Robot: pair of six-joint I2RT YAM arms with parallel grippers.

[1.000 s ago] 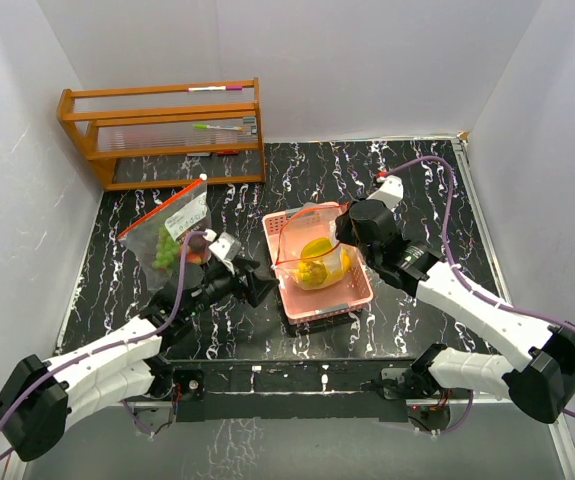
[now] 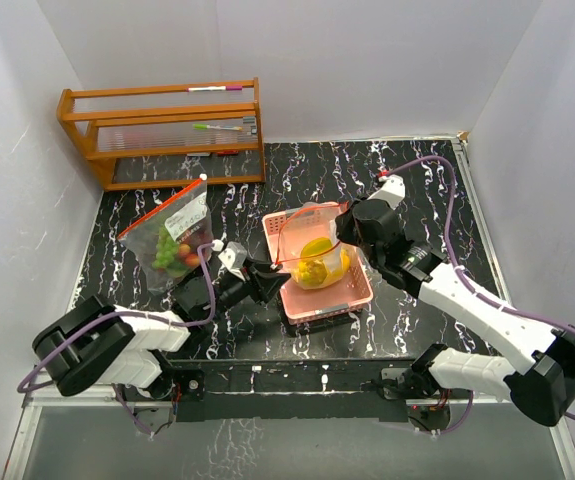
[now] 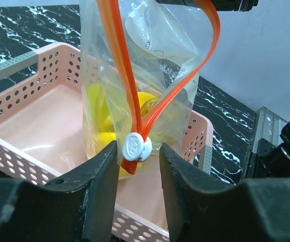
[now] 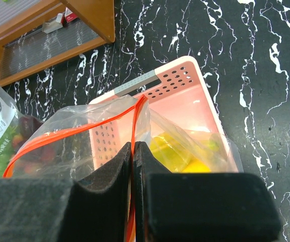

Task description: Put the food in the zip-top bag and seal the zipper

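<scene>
A clear zip bag with orange zipper holds yellow food (image 2: 317,262) over a pink basket (image 2: 347,295). My right gripper is shut on the bag's top edge, lifting it upright. My left gripper is part open at the bag's near corner, around the white zipper slider (image 3: 133,146); whether it touches the slider I cannot tell. At left, another bag (image 2: 167,250) with orange zipper and white label holds green grapes and red-orange items.
A wooden rack (image 2: 162,137) stands at the back left. Marble counter (image 2: 427,200) is clear behind the right arm. Walls border the sides.
My left arm has moved forward and right to the bag's corner at the slider. The right arm and bag look nearly unchanged.
</scene>
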